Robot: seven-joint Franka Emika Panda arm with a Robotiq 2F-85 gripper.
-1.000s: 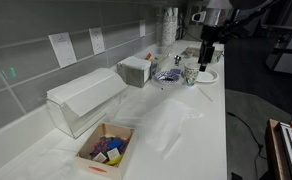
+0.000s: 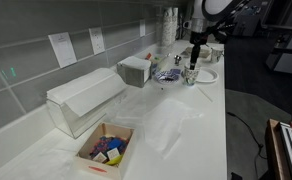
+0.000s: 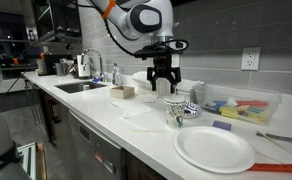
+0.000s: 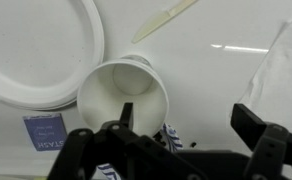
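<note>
A white paper cup with a printed outside [image 3: 175, 112] stands upright on the counter beside a white plate [image 3: 213, 148]. Seen from above in the wrist view, the cup [image 4: 108, 98] opens toward the camera, at left of centre. My gripper is open with its fingers wide apart. One finger [image 4: 126, 140] overlaps the cup's mouth, while the other appears to the right, outside the rim. In the second exterior view, my gripper [image 3: 163, 83] hangs just above the cup. Whether a fingertip reaches below the rim cannot be told.
A light-coloured knife [image 4: 164, 20] lies near the plate, and a small blue packet [image 4: 46, 132] sits beside it. Behind the cup is a patterned bowl [image 3: 193, 108]. A box of colourful items [image 2: 106, 152] and a crumpled white sheet [image 2: 168, 125] occupy the near counter.
My gripper is lower, closer to the cup, than it was about a second ago. The cup and the other counter items look unmoved.
</note>
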